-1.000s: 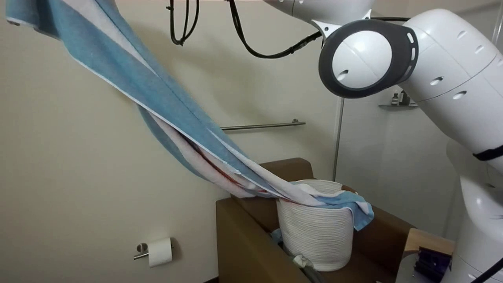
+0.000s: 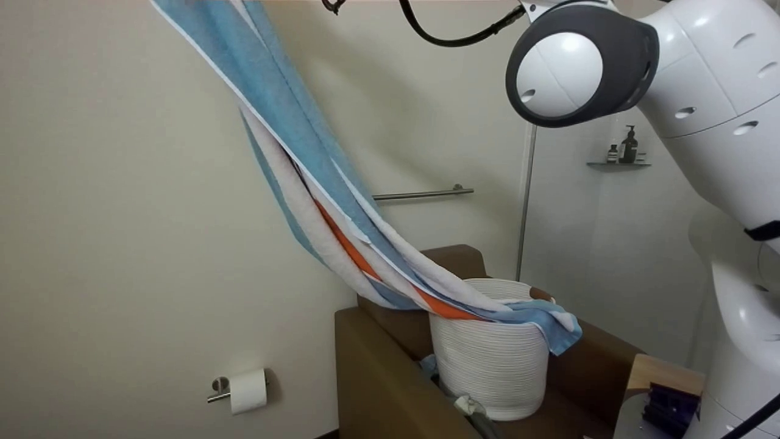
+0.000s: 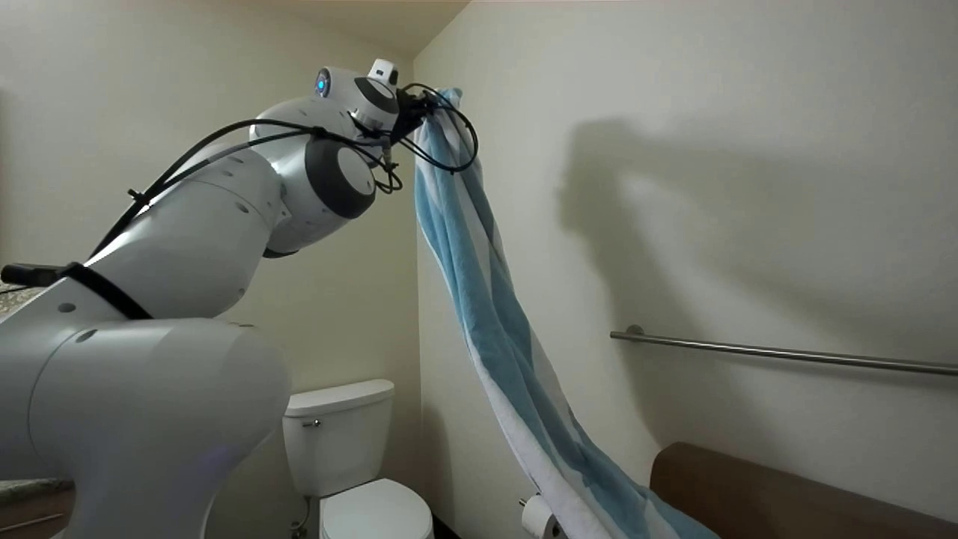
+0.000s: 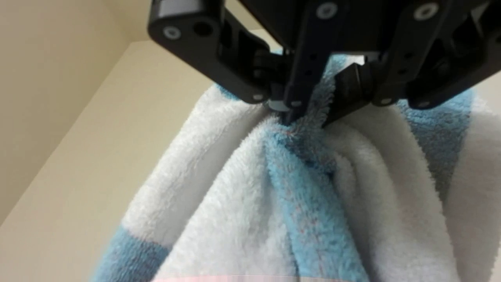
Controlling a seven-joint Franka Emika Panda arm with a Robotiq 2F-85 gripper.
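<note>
A long towel, striped blue and white with some orange (image 2: 292, 139), stretches slantwise from the upper left down to a white woven basket (image 2: 488, 369). Its lower end drapes across the basket's rim, and a blue corner hangs over the outside. High up near the wall corner, my gripper (image 3: 435, 100) has the towel's upper end. From the wrist, the gripper is shut on bunched terry cloth, whose folds fan out below the fingers. The gripper itself lies outside the first exterior view. Whatever is inside the basket cannot be seen.
The basket sits on a brown armchair (image 2: 380, 380). A metal towel bar (image 2: 424, 194) is fixed to the wall behind the towel. Lower down is a toilet paper roll (image 2: 248, 391); a toilet (image 3: 346, 440) stands in the corner. Open air surrounds the raised towel.
In the first exterior view the towel's upper part has swung rightward and upward and now hangs steeper, showing more orange. The arm has shifted up slightly. The basket has stayed put.
</note>
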